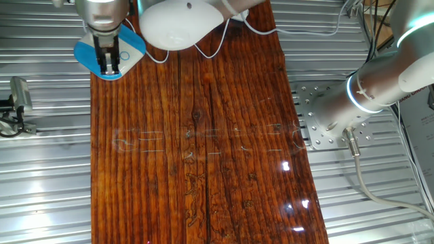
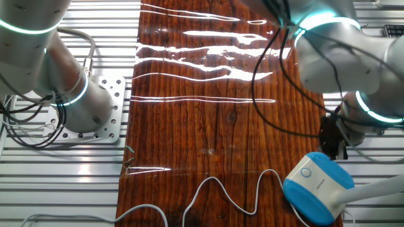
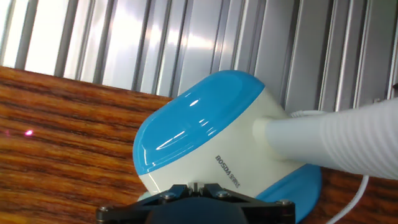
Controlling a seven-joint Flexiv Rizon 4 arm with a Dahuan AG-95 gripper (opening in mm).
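Note:
A blue and white lamp base (image 1: 131, 46) rests at the far left corner of the wooden board in exterior view 1. Its flat top carries a round button mark (image 2: 306, 172), and a white ribbed neck (image 3: 354, 140) rises from its side. Over the base is my gripper (image 1: 108, 70), fingers pointing down and close together, with nothing visible between them. In the wrist view the gripper overlaps the base's near white part, hiding the button. Whether the fingertips touch the base I cannot tell.
The glossy wooden board (image 1: 203, 156) is otherwise largely clear, with bright reflections. A white cable (image 2: 240, 200) winds across it beside the lamp. Ribbed metal table (image 1: 41, 169) flanks the board, and the arm base (image 1: 336, 112) is bolted at the right.

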